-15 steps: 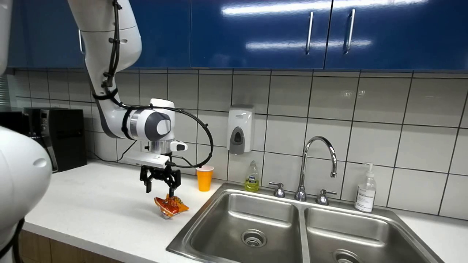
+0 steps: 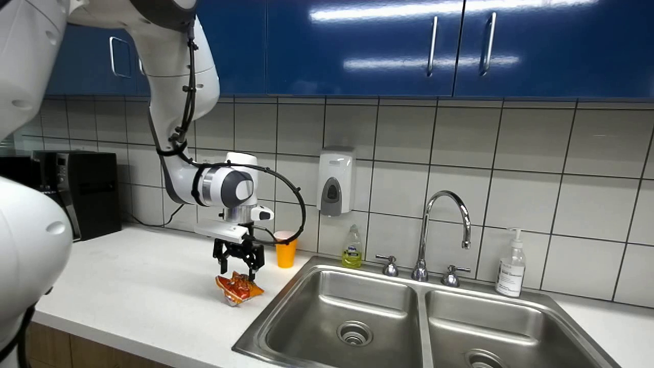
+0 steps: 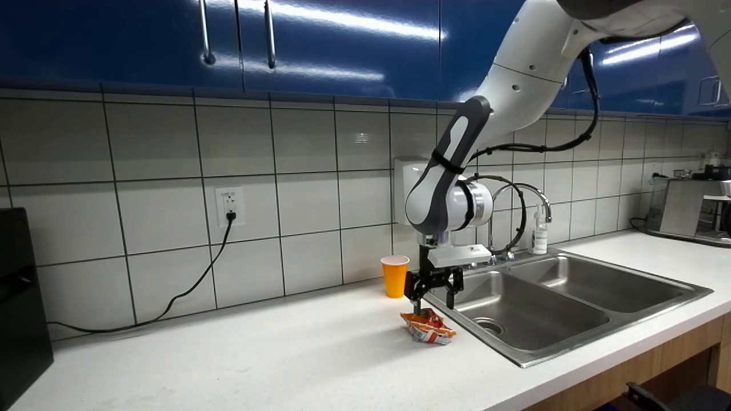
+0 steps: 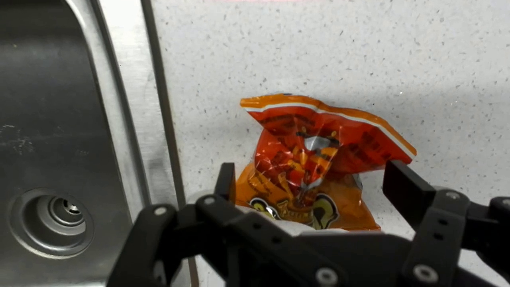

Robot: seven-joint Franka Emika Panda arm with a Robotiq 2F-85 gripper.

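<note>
An orange and red snack packet [image 4: 306,158], crumpled, lies on the white counter just left of the sink in exterior view 1. My gripper [image 2: 237,275] is over it with the fingers wide apart. In the wrist view the packet shows between and ahead of the two black fingers [image 4: 406,186], and the gripper's own body hides its lower end. Exterior view 2 has the gripper [image 3: 433,308] directly above the packet [image 3: 429,326]. Nothing is held; whether a fingertip touches the packet cannot be told.
An orange cup [image 2: 285,250] stands behind the gripper near the wall. The steel sink's rim [image 2: 288,288] borders the packet's side. A green soap bottle [image 2: 352,248] and a tap [image 2: 423,233] line the sink's back. Counter opposite the sink is clear.
My arm has shifted right and slightly backward in exterior view 1, nearer the orange cup. The gripper remains open, and the packet lies in the same place.
</note>
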